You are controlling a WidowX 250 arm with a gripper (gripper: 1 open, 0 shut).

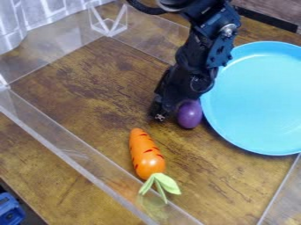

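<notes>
My black gripper [172, 109] reaches down to the wooden surface at the centre, just left of a small purple object [189, 115], close against it. Whether the fingers are open or shut is hard to make out in the dark. An orange toy carrot [148, 158] with pale green leaves lies below, toward the front.
A large light-blue plate [253, 97] fills the right side, next to the purple object. Clear plastic walls border the wooden board [70, 97]. A blue item [7, 209] is at the lower left. The board left of my gripper is bare.
</notes>
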